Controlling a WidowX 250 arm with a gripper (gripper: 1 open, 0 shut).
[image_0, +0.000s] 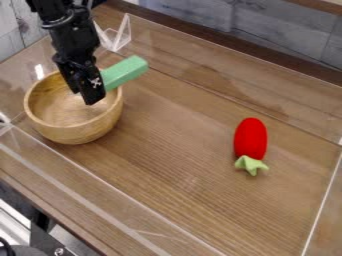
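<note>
The black gripper (84, 82) is low over a wooden bowl (74, 128) at the left. Its fingers are open by the look of its spread fingers. A mint-green object (124, 72) lies just right of the gripper, above the bowl's back right rim; whether it touches the gripper or table is hard to tell. A red oblong object (250, 138) with a light green top (250, 165) lies on the right side of the table.
The wooden table (187, 200) is clear across its middle, front and back right. A clear plastic item (114, 32) is at the back left, behind the gripper.
</note>
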